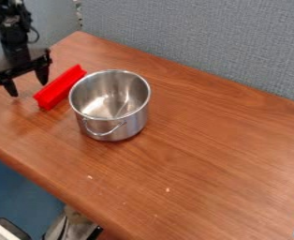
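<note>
My black gripper (27,82) is at the far upper left, over the table's left end, its two fingers apart with nothing seen between them. Just to its right a red elongated block (60,86) lies diagonally on the wooden table (213,159). Beside the block, on its right, stands a steel pot (110,105) with a wire handle hanging at its front; it looks empty.
A grey fabric partition (199,42) runs along the table's back edge. The right and front parts of the tabletop are clear. Cables and some pale equipment are below the near left edge.
</note>
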